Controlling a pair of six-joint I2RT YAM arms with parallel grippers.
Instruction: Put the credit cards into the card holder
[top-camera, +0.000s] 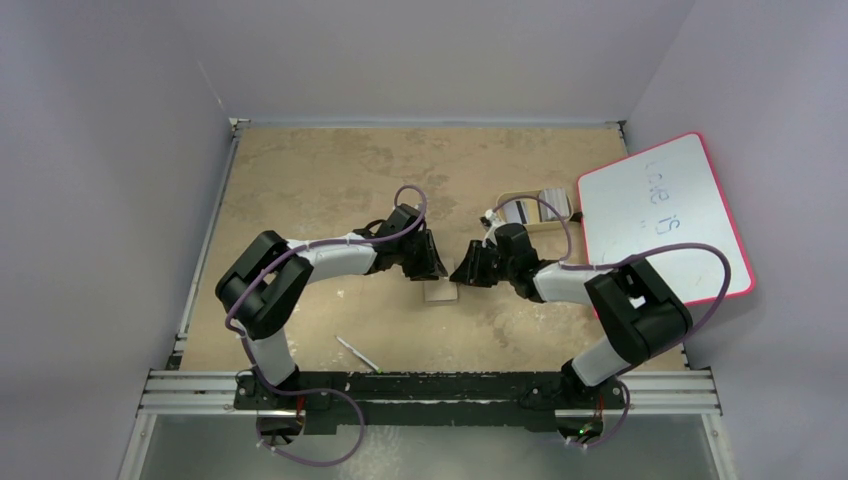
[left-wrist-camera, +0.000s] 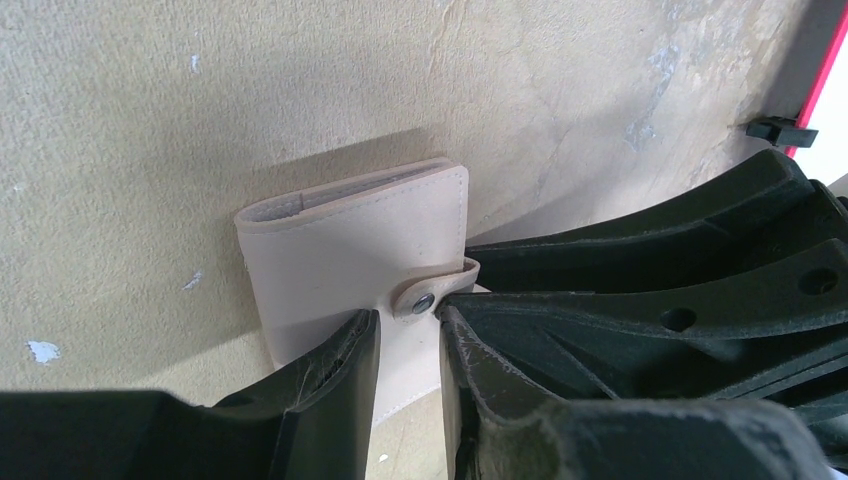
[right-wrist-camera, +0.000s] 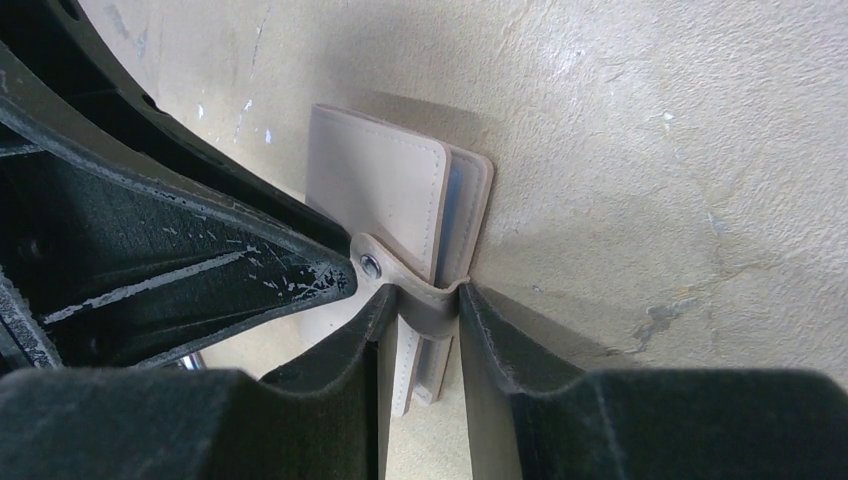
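The pale leather card holder (top-camera: 440, 293) lies on the table between both grippers, its strap with metal snap (left-wrist-camera: 423, 302) across it. In the left wrist view, my left gripper is part open over the holder, fingertips just below the snap. In the right wrist view, my right gripper has its fingertips at the strap's loop at the holder's edge; whether it grips it is unclear. A blue strip (right-wrist-camera: 449, 207) shows inside the holder's fold.
A box (top-camera: 532, 225) with cards in compartments stands behind the right arm. A whiteboard (top-camera: 660, 215) lies at the right, a white pen (top-camera: 355, 352) at the front left. The back left of the table is clear.
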